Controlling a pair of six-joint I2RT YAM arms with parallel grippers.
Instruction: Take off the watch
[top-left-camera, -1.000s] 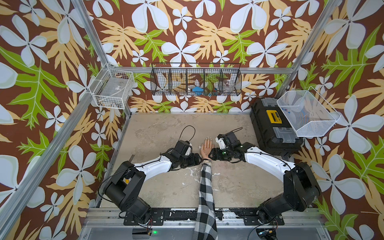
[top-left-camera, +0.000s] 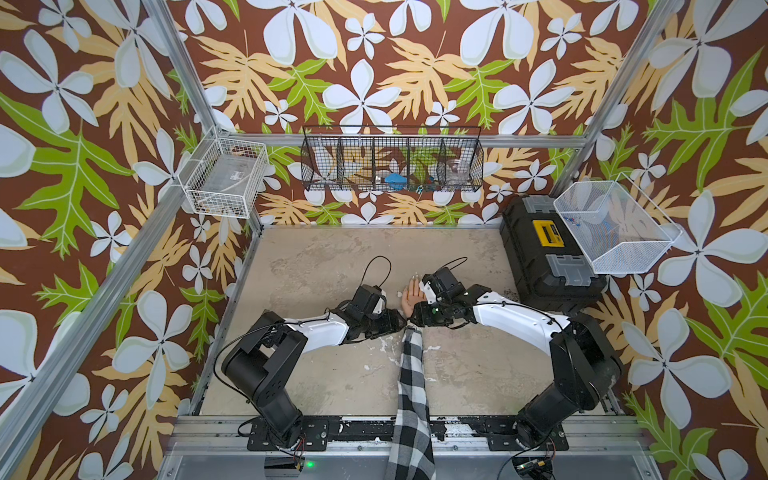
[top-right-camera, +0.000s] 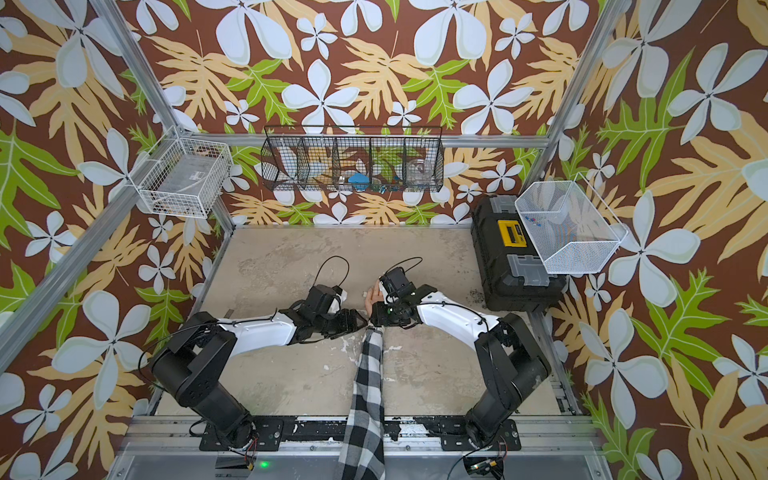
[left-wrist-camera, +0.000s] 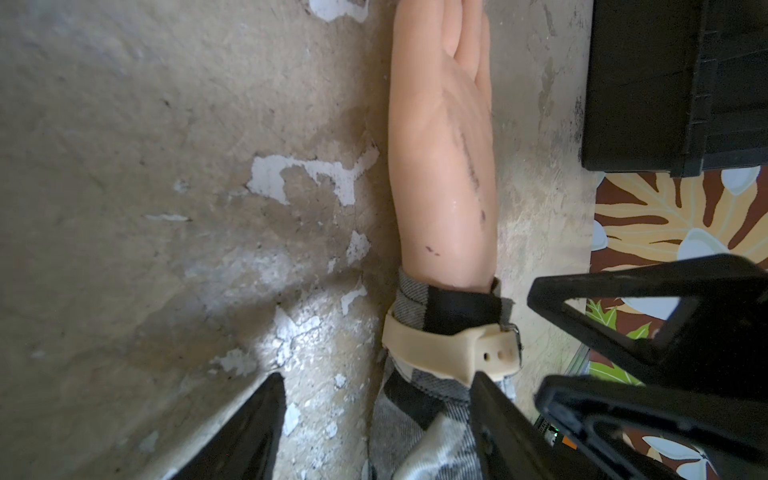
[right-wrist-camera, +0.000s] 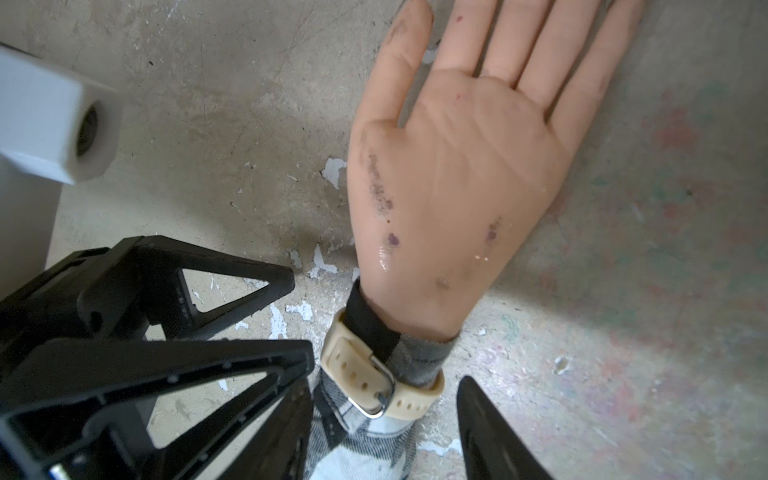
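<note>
A cream watch strap (right-wrist-camera: 357, 373) with a metal buckle (right-wrist-camera: 376, 400) circles the checked sleeve (left-wrist-camera: 416, 404) at the wrist of a model hand (right-wrist-camera: 456, 184), which lies palm up. The strap (left-wrist-camera: 436, 350) is still fastened. My left gripper (top-left-camera: 400, 322) is on the left side of the wrist; its fingers (right-wrist-camera: 248, 300) are apart beside the strap in the right wrist view. My right gripper (top-left-camera: 416, 314) hangs over the wrist from the right, its fingers (right-wrist-camera: 489, 432) spread on either side of the band in its view. Neither gripper holds anything. The watch's face is hidden.
A black toolbox (top-left-camera: 552, 256) stands at the back right with a white mesh basket (top-left-camera: 616, 228) beside it. Wire baskets (top-left-camera: 392, 160) hang along the back wall. Around the hand the tabletop (top-left-camera: 304, 256) is bare. Both gripper tips are very close together.
My right gripper has shifted left, from beside the wrist to over it, partly covering the hand. My left gripper has edged slightly right and toward the front. The hand has not visibly moved.
</note>
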